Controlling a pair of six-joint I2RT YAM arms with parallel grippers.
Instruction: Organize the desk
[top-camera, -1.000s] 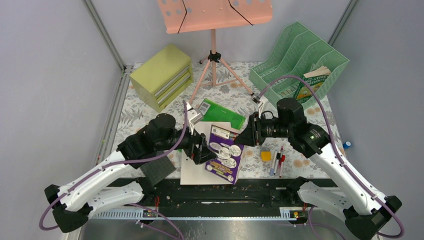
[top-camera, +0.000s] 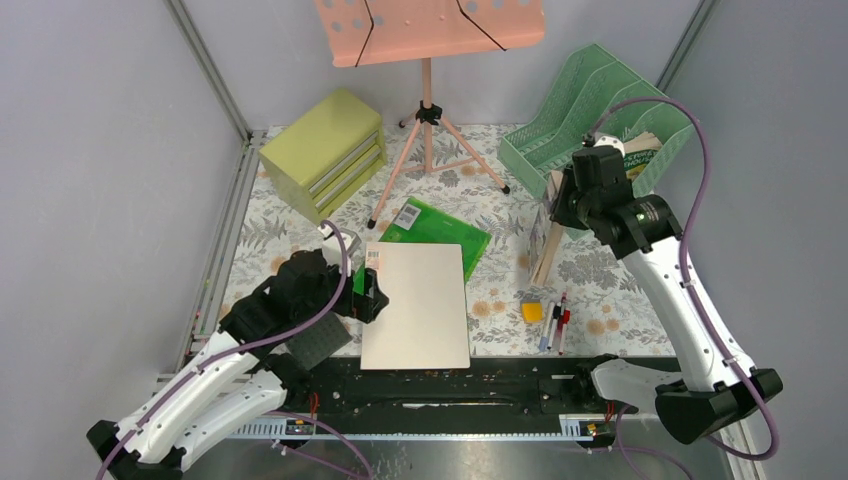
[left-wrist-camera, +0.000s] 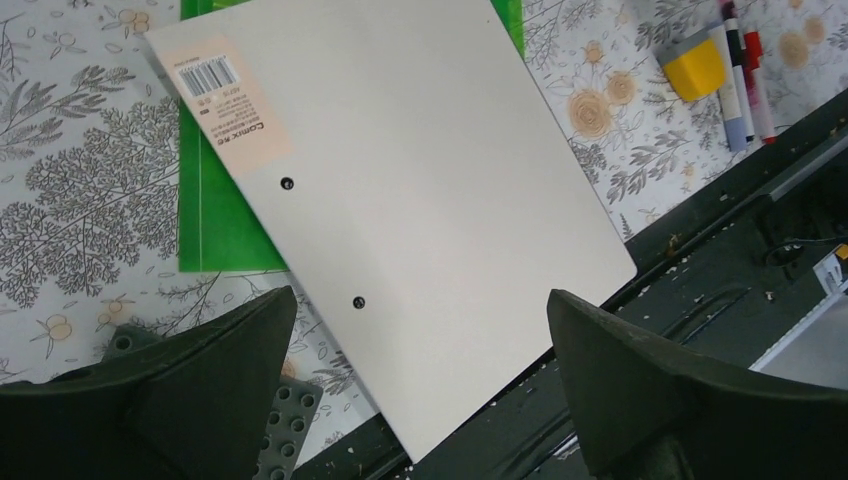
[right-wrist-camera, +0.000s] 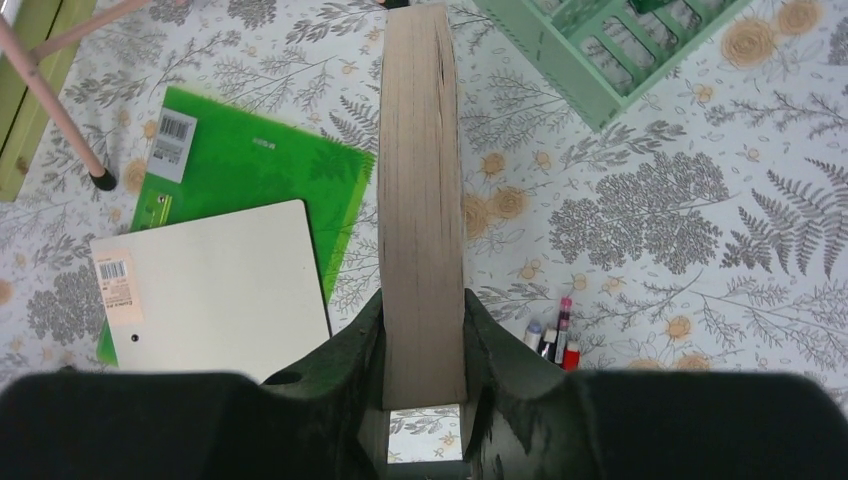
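A thick book (right-wrist-camera: 422, 200) stands on edge in my right gripper, which is shut on it; its page block faces the right wrist camera. From above, the book (top-camera: 546, 250) is held upright just in front of the green file rack (top-camera: 520, 160). Another book (top-camera: 640, 158) stands in the rack, partly behind the right arm. My left gripper is open, nothing between its fingers, above the left side of the white board (left-wrist-camera: 430, 180). The board lies partly over a green folder (top-camera: 445, 232).
A yellow-green drawer box (top-camera: 322, 150) stands back left, a pink music stand (top-camera: 428, 120) at the back middle. A yellow block (top-camera: 532, 312) and several pens (top-camera: 555, 325) lie front right. A grey studded plate (top-camera: 318, 338) is beside the left arm.
The purple-covered book has been lifted off the white board, turned on edge and carried right and back toward the rack. My left gripper has let go of it and drawn back left.
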